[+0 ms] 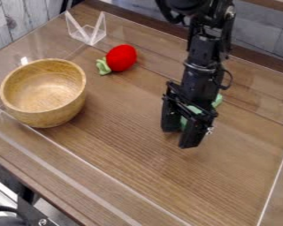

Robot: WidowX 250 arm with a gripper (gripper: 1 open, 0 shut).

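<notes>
My black gripper (189, 118) reaches down from the top of the camera view to the middle-right of the wooden table (144, 177). It is over a green object (210, 104), which it mostly hides; whether its fingers are open or shut on that object cannot be told.
A wooden bowl (42, 94) stands at the left. A red round object (121, 56) with a green part lies at the upper left, near a clear plastic stand at the back. The front and right of the table are clear.
</notes>
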